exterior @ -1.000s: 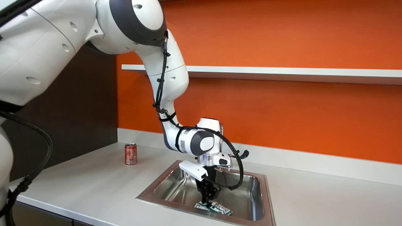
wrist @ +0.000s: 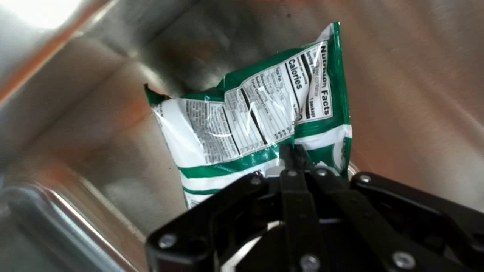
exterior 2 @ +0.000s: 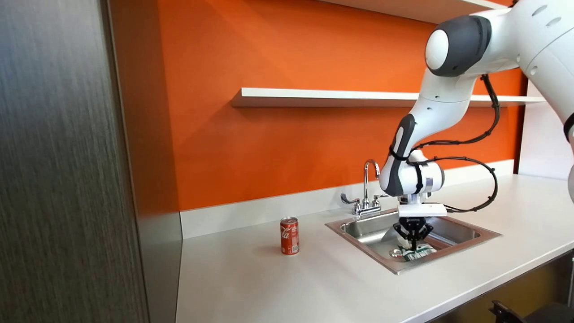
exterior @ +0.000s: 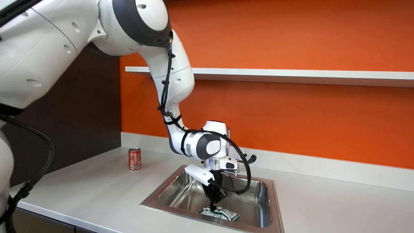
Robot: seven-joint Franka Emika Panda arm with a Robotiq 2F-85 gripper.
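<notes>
A green and white snack packet lies in the metal sink, its nutrition panel facing up in the wrist view. My gripper points down at the packet's lower right part, with its fingers together. A crease runs across the wrapper from the fingertips. Whether a thin fold of film is caught between them cannot be told, as the fingers hide that spot. In exterior view 1 the gripper reaches down to the packet; exterior view 2 shows the same packet beneath the gripper.
A red soda can stands upright on the counter left of the sink. Behind the basin rises a faucet, close to the arm. A white shelf crosses the orange wall. Counter to the right of the sink is clear.
My gripper's fingers have come together at the packet, and the wrist sits very slightly higher. The wrapper looks more bunched around the fingertips. The can has not moved.
</notes>
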